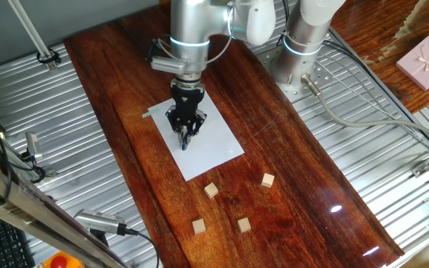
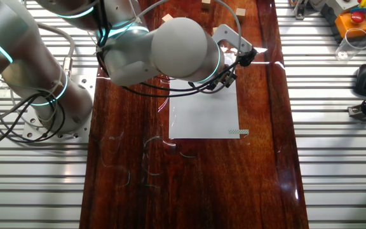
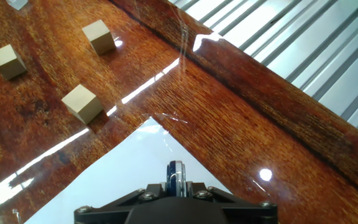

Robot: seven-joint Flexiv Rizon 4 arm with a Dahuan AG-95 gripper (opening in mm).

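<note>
A white sheet of paper [image 1: 217, 152] lies flat on the dark wooden board. Over it my black gripper [image 1: 184, 139] points down, shut on a slim dark blue and silver object [image 3: 176, 177] that looks like a pen. In exterior view 1 the object's lower end is close to the paper; whether it touches cannot be told. No clear mark shows on the sheet. In exterior view 2 the arm covers the gripper and part of the paper [image 2: 202, 117].
Several small wooden cubes [image 1: 211, 190] stand apart beyond the sheet's near corner; one cube [image 3: 82, 104] shows nearest the paper in the wrist view. A small patterned strip [image 2: 238, 131] lies at the sheet's edge. The board [image 2: 189, 184] is bare on the robot base's side.
</note>
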